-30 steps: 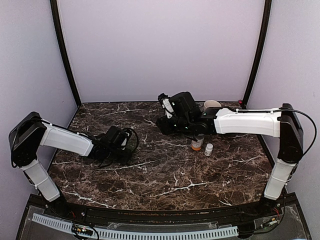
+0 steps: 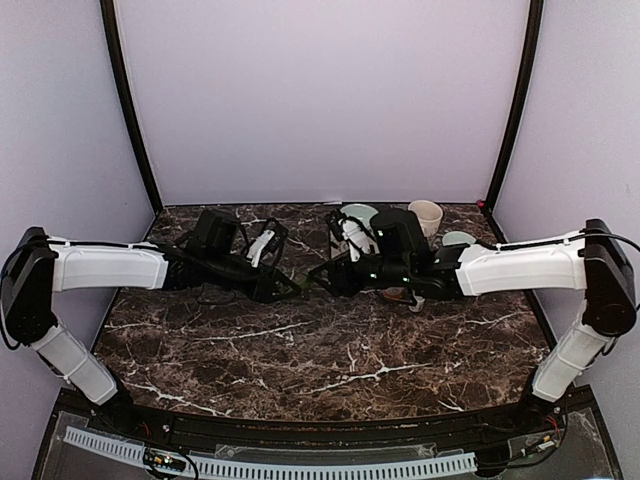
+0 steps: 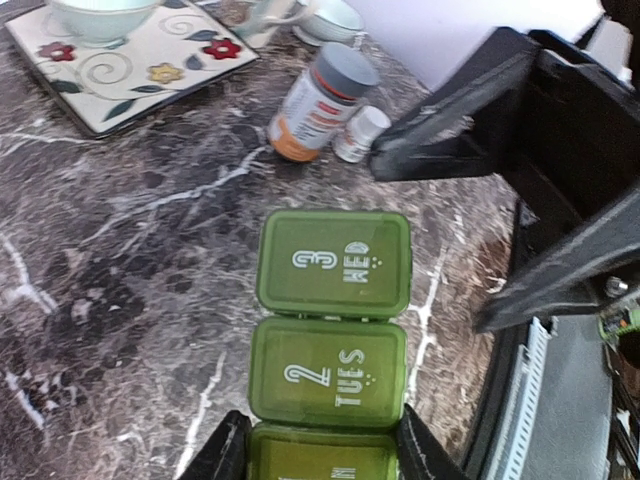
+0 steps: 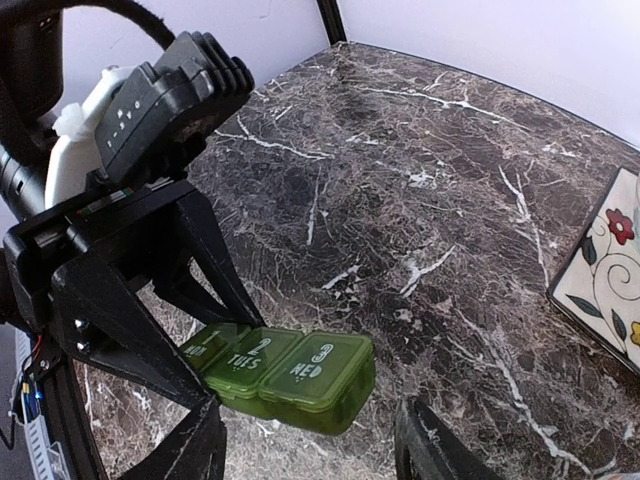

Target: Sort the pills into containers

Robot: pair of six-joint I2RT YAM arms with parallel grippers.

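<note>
A green pill organizer (image 3: 328, 370) with lids marked 1, 2 and 3 is held in the air by my left gripper, which is shut on its day-1 end. The day-3 lid (image 4: 316, 360) is at the free end, pointing toward my right gripper. The right gripper is open, its fingers (image 4: 425, 440) spread wide, with the organizer's end just ahead of them and apart from them. All the lids in sight are closed. In the top view the two grippers face each other over the table's middle, the organizer mostly hidden between them.
An orange pill bottle (image 3: 318, 100) and a small white bottle (image 3: 362, 135) stand beyond the organizer. A flowered tray (image 4: 610, 270) with a bowl (image 3: 103, 20) lies at the back. A white cup (image 2: 425, 215) stands back right. The front of the table is clear.
My left gripper has come up and to the right with the organizer. The right gripper has come lower and nearer, so the two now almost meet.
</note>
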